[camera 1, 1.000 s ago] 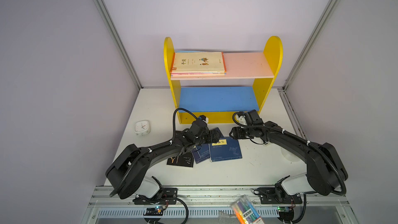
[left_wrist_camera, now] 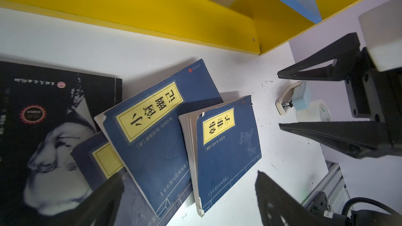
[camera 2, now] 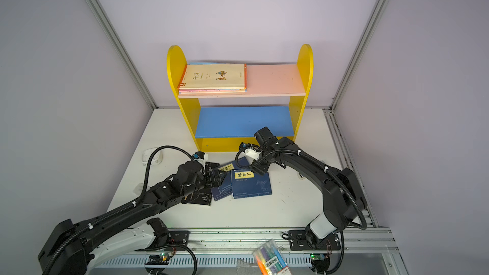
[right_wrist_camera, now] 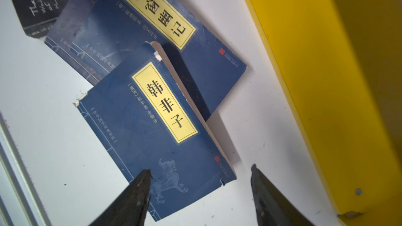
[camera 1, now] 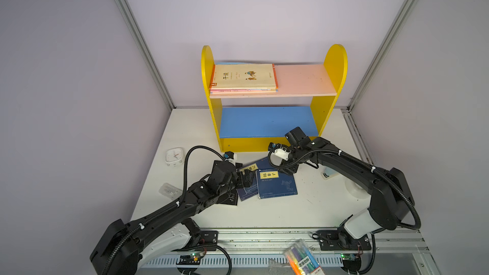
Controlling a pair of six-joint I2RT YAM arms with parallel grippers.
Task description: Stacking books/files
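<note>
The blue book with a yellow label (right_wrist_camera: 138, 129) lies on the table, its upper left part resting on a second blue book (right_wrist_camera: 209, 64). Beneath that one, another dark blue book (left_wrist_camera: 98, 154) peeks out, and a black book (left_wrist_camera: 46, 129) lies at the far left. Over the right part of the top blue book hovers my right gripper, its fingers apart and nothing between them. My left gripper (camera 1: 248, 179) hangs above the left books, open and empty. On the upper pink shelf lies a cream book (camera 1: 244, 76) atop a flat stack.
The yellow-sided rack (camera 1: 333, 91) stands behind the books; its lower blue shelf (camera 1: 267, 121) is bare. A white clock (camera 1: 174, 155) sits at left, and a small stapler-like item (left_wrist_camera: 293, 96) at right. Front table area is clear.
My left arm has drawn back to the left. My right gripper has moved left over the top blue book. The books have stayed where they were.
</note>
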